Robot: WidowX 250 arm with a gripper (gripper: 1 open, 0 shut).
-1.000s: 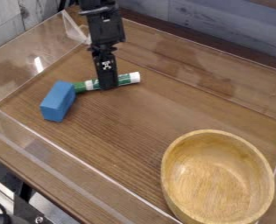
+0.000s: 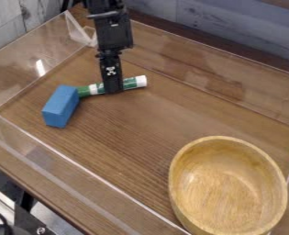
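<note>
My black gripper [image 2: 111, 84] hangs down from the top left of the view, its tip over the middle of a green marker with white bands and a white right end lying on the wooden surface. The fingers look shut; whether anything is between them is hard to tell at this size. A blue block [image 2: 60, 106] lies just left of and in front of the marker.
A pale yellow bowl [image 2: 227, 188] takes up the front right. The middle and back right of the wooden surface [image 2: 172, 110] are clear. Walls border it at the back and left.
My gripper has shifted slightly over the marker since a second ago. The marker, block and bowl look unmoved.
</note>
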